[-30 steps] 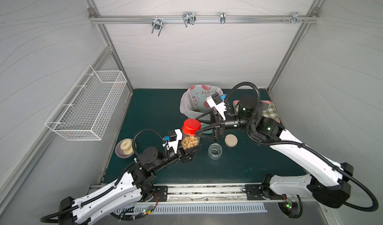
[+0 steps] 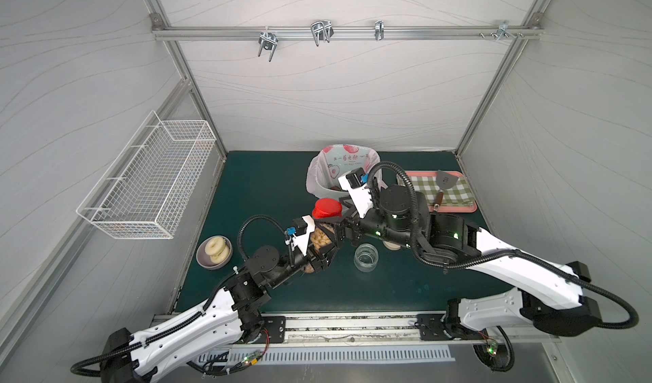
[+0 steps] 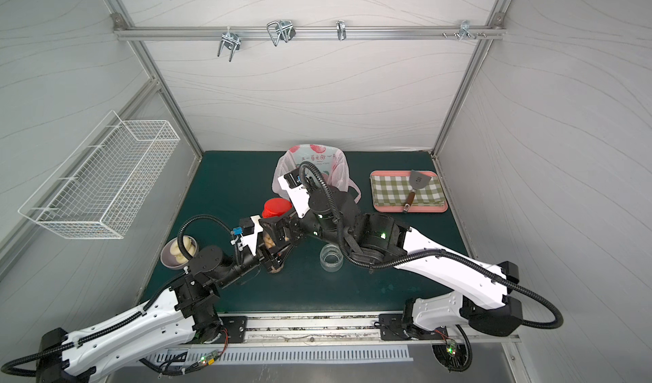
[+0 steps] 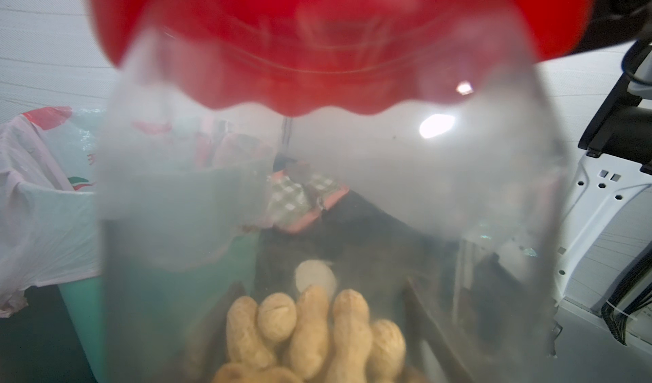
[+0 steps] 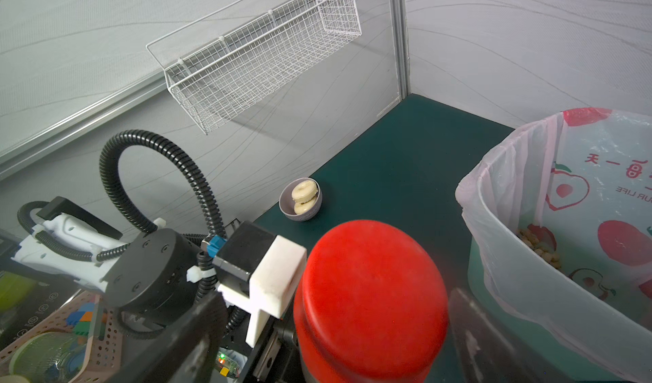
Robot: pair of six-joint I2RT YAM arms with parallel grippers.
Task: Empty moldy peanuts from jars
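My left gripper (image 2: 323, 248) is shut on a clear plastic jar of peanuts (image 4: 351, 321) with a red lid (image 2: 327, 207), held upright in front of the bin. My right gripper is open around the red lid, its blurred fingers on either side in the right wrist view; whether they touch it is unclear. Behind stands a green bin (image 5: 489, 274) with a plastic liner (image 5: 499, 179) and some peanuts (image 5: 541, 247) inside. An empty glass jar (image 2: 365, 258) stands on the table, with a pale disc (image 2: 392, 245) mostly hidden by the right arm.
A bowl with pale rings (image 2: 214, 252) sits at the left. A pink tray (image 3: 407, 206) with checked cloth and spatula lies at the back right. A wire basket (image 2: 152, 172) hangs on the left wall. The table's back left is clear.
My right arm has swung left and inward over the lidded jar, now covering much of the pale disc. The left arm and jar have lifted slightly.
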